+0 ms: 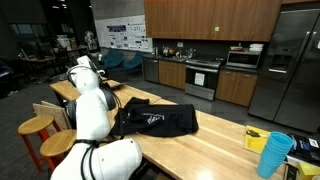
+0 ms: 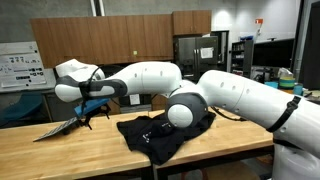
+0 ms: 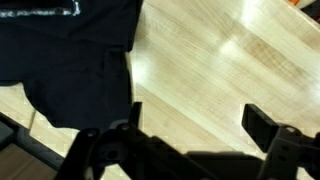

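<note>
A black garment or cloth (image 1: 165, 119) lies spread and creased on the wooden table, partly behind the arm in the second exterior view. The wrist view shows part of this dark cloth (image 3: 100, 90) at upper left, with a pale patterned strip along its top. My gripper is open over bare wood, its fingers wide apart with nothing between them. Seen from the side, the gripper (image 2: 88, 113) hangs above the table's left part, to the left of the cloth and apart from it.
A blue cup-like container (image 1: 274, 155) stands at the table's near right end, close to a yellow item (image 1: 256, 138). Two round stools (image 1: 37, 124) are beside the arm's base. Much of the wooden tabletop (image 1: 210, 145) is clear.
</note>
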